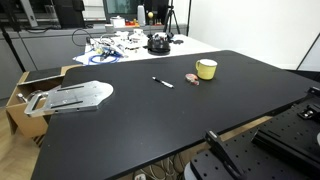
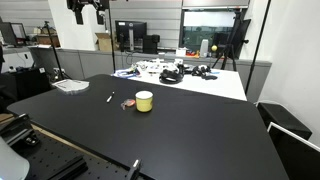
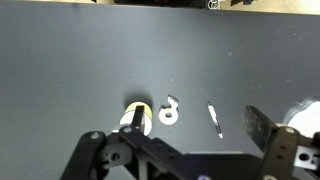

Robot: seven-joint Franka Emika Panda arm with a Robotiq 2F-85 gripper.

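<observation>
A yellow mug (image 1: pixel 206 69) with a pale inside stands upright on the black table (image 1: pixel 130 130). Close beside it lies a small pinkish object (image 1: pixel 192 79), ring-like with a short stem when seen from above. A thin pen-like stick (image 1: pixel 163 83) rests a little farther off. From the wrist view, my gripper has its fingers spread wide, with nothing held. Below it, in a short row on the tabletop, are the mug (image 3: pixel 136 117), the pinkish piece (image 3: pixel 168 114) and the stick (image 3: pixel 215 120).
A flat white plate-like object (image 1: pixel 71 97) lies near the table's left end. Cables and equipment (image 1: pixel 120 44) fill a white surface behind. A wide bare stretch of table (image 2: pixel 200 130) extends beyond the mug in exterior view 2.
</observation>
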